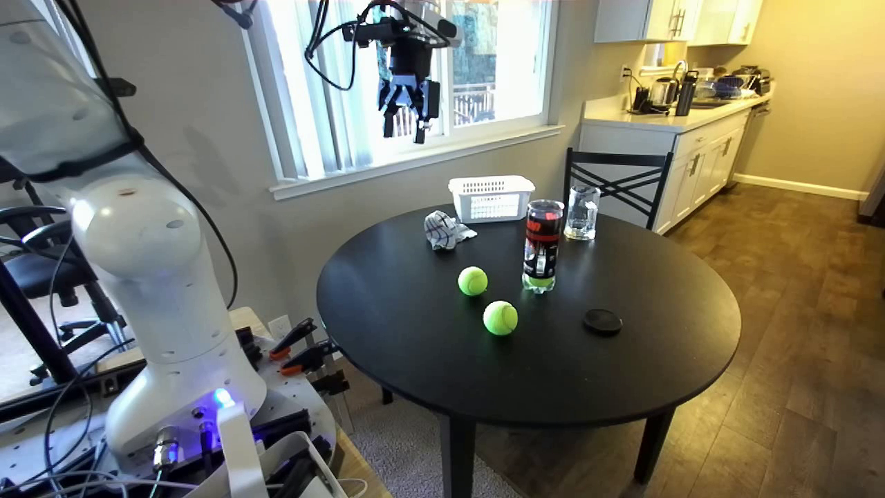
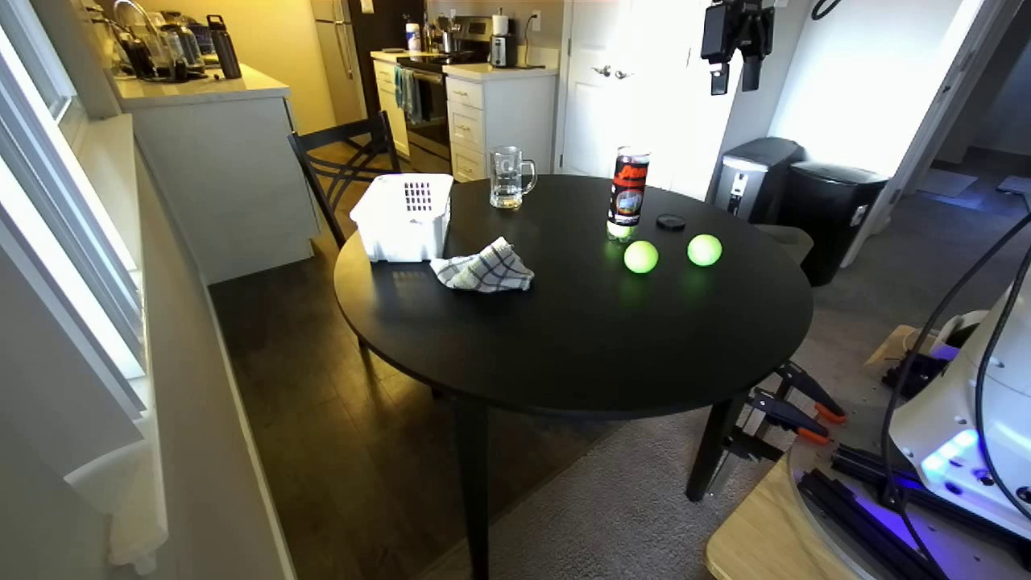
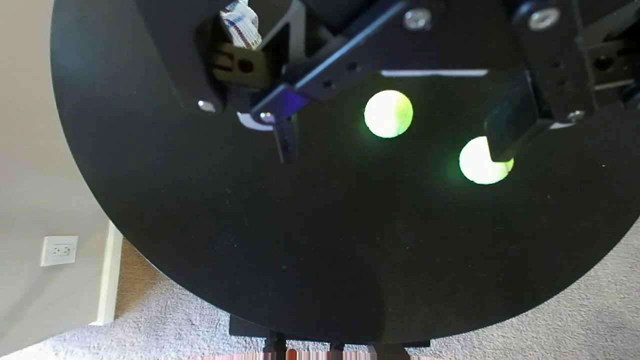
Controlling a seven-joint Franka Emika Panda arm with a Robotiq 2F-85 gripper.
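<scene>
My gripper (image 1: 406, 137) hangs high above the round black table, open and with nothing between its fingers. Two yellow-green tennis balls lie on the table: one ball (image 1: 473, 281) nearer the can, the other ball (image 1: 500, 318) toward the front. Beside them stands a clear tennis-ball can (image 1: 541, 249) with a black and red label, upright and apparently uncapped, with a ball showing at its bottom. Its black lid (image 1: 603, 321) rests flat on the tabletop. In the wrist view, one finger (image 3: 516, 120) partly covers a ball (image 3: 480, 165); the other ball (image 3: 388, 114) appears between the fingers.
A white basket (image 2: 403, 222), a crumpled checked cloth (image 2: 488, 269) and a glass mug (image 2: 507, 179) stand around the table's window side and back. A black chair (image 1: 618, 178) is pushed close behind. The front of the table (image 1: 564, 382) is otherwise bare.
</scene>
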